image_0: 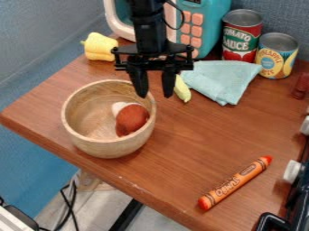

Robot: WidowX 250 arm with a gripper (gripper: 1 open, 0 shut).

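Note:
My black gripper (pixel 154 83) hangs open above the right rim of a pale wooden bowl (pixel 88 133), its two fingers apart with nothing seen between them. Inside the bowl lie a reddish round item (pixel 132 120) and a white item (pixel 118 107) behind it. A pale yellow banana-like item (pixel 182 89) lies right of the gripper, partly hidden behind it.
An orange crayon (pixel 232 184) lies at the front right. A folded cloth (pixel 220 79), two cans (pixel 241 36) and a toy microwave stand at the back. A yellow bell pepper (pixel 100 47) sits back left. Black objects line the right edge.

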